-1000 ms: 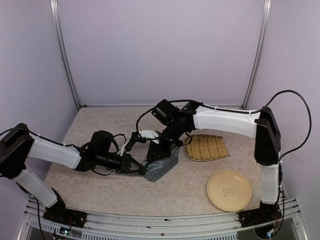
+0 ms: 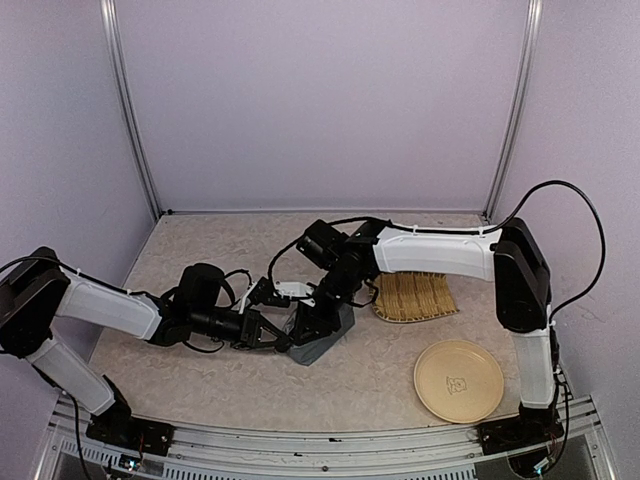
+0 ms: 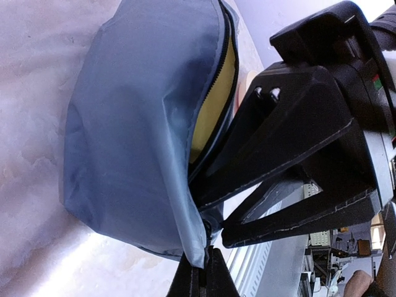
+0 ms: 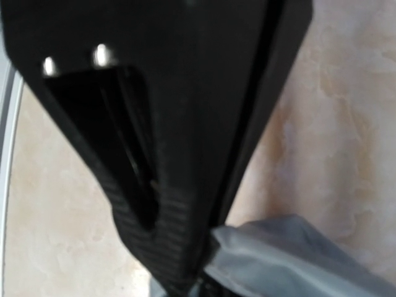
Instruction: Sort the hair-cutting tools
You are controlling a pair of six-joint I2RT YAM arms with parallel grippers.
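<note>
A grey-blue zip pouch (image 3: 130, 124) lies on the table at the centre, its zipper partly open on a yellow inside, as the left wrist view shows. My left gripper is shut on the pouch's edge at the near end of the zipper. My right gripper (image 2: 305, 330) is open, angled down over the pouch, its fingertips right by the zipper close to my left gripper; in the right wrist view my left gripper's dark body hides much of the pouch (image 4: 297, 253). The pouch's contents are hidden.
A woven tray (image 2: 415, 300) sits behind at the right. A round beige plate (image 2: 459, 382) lies at the front right. The back left part of the table is clear.
My right arm has moved forward and down toward my left gripper over the pouch. The left arm has barely moved.
</note>
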